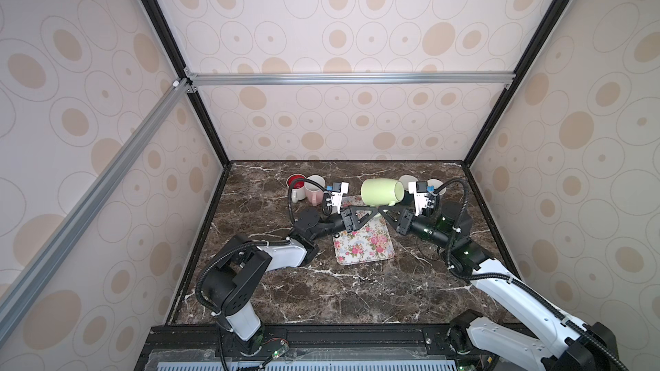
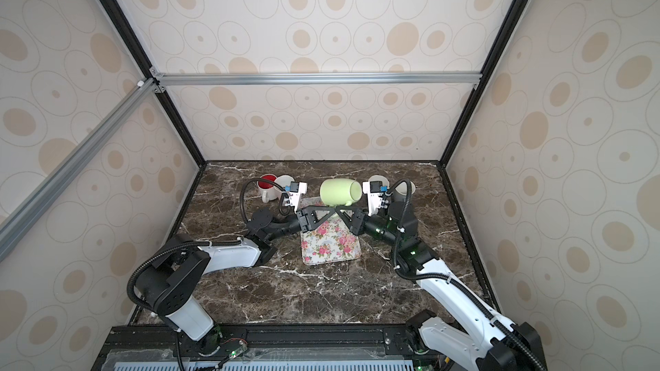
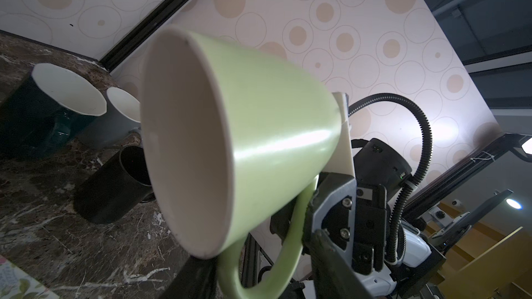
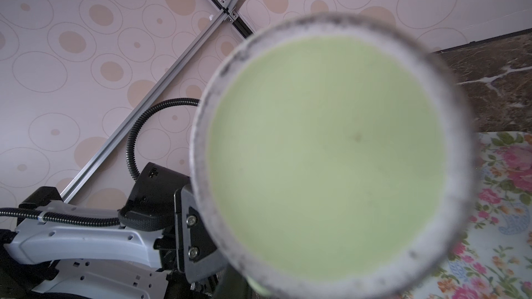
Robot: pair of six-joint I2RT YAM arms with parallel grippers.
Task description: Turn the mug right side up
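A light green mug (image 1: 381, 192) hangs on its side above the table, its mouth toward the left arm and its base toward the right. In the right wrist view the mug's round base (image 4: 332, 155) fills the middle and hides the right fingertips. My right gripper (image 1: 385, 212) is shut on the mug's handle near the base end. From the left comes my left gripper, its fingers part open, one finger on each side of the handle (image 3: 296, 243) toward the mouth end. Whether its fingers touch the handle, I cannot tell.
A floral mat (image 1: 364, 244) lies on the dark marbled table below the mug. A red-lined cup (image 1: 296, 181) and a pink-white cup (image 1: 314, 191) stand behind the left arm. Behind the right arm are a teal mug (image 3: 44, 110), a grey one (image 3: 108, 119) and a black one (image 3: 113, 185).
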